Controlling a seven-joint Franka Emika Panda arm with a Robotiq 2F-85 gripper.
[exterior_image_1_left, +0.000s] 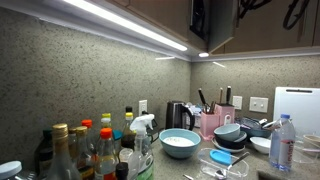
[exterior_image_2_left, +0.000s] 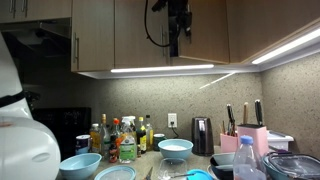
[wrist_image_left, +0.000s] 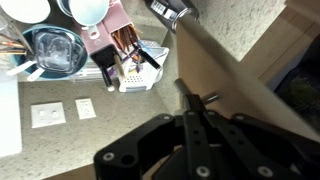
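Note:
In the wrist view my gripper is shut, with nothing clearly visible between its fingers. It lies close against a tan cabinet panel (wrist_image_left: 222, 75) that crosses the picture diagonally; whether they touch, I cannot tell. From the second exterior view, the gripper (exterior_image_2_left: 174, 46) hangs high in front of the wooden upper cabinets (exterior_image_2_left: 138, 35), far above the counter. In the first exterior view, the cabinet front (exterior_image_1_left: 275, 28) fills the upper right, and parts of the dark arm and its cables show in front of it. The fingertips cannot be made out there.
Below, the counter holds several bottles (exterior_image_1_left: 107, 155), a blue bowl (exterior_image_1_left: 180, 143), a black kettle (exterior_image_1_left: 180, 116), a pink knife block (exterior_image_1_left: 210, 123) and a water bottle (exterior_image_1_left: 283, 143). A lit strip (exterior_image_2_left: 160, 69) runs under the cabinets. Open air separates the arm from the counter items.

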